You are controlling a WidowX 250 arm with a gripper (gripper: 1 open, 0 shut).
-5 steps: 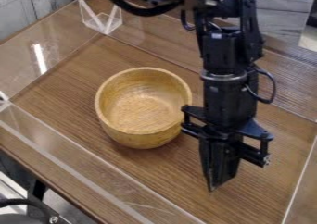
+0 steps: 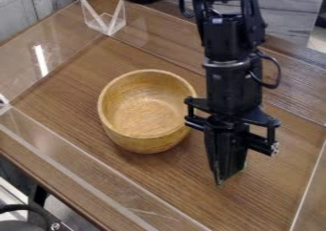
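Observation:
My black gripper (image 2: pixel 227 168) points down low over the wooden tabletop, just right and slightly in front of a round tan bowl (image 2: pixel 147 107). Its fingertips are close together; whether anything small lies between or under them is hard to make out against the dark fingers.
The wooden table (image 2: pixel 90 178) has bare room at the left and front. A clear angular plastic piece (image 2: pixel 105 17) stands at the back left. A black cable or part shows at the bottom left corner.
My gripper has shifted very slightly over the past second, with its lower end a little higher in view. The bowl has not moved.

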